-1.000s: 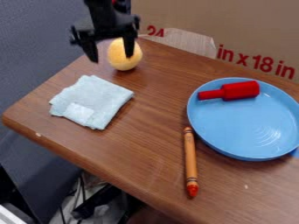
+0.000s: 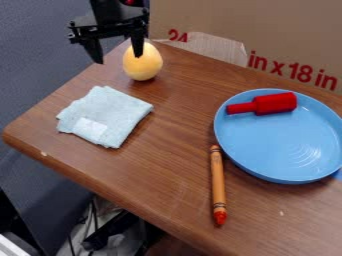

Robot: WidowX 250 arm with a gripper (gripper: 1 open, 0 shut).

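My black gripper (image 2: 112,45) hangs at the top left, its two fingers apart, just above and left of a pale yellow ball-like object (image 2: 143,64) on the wooden table. A folded pale blue cloth (image 2: 104,114) lies on the left of the table. A red cylindrical object (image 2: 267,104) rests in the blue plate (image 2: 279,148) on the right, and an orange crayon (image 2: 218,186) lies in front of it.
A cardboard box (image 2: 267,30) stands behind the table (image 2: 134,190). The table's left edge drops to the floor. Bare wood lies between the cloth and the plate.
My gripper has moved up and a little left, away from in front of the yellow object. The objects on the table have not visibly moved.
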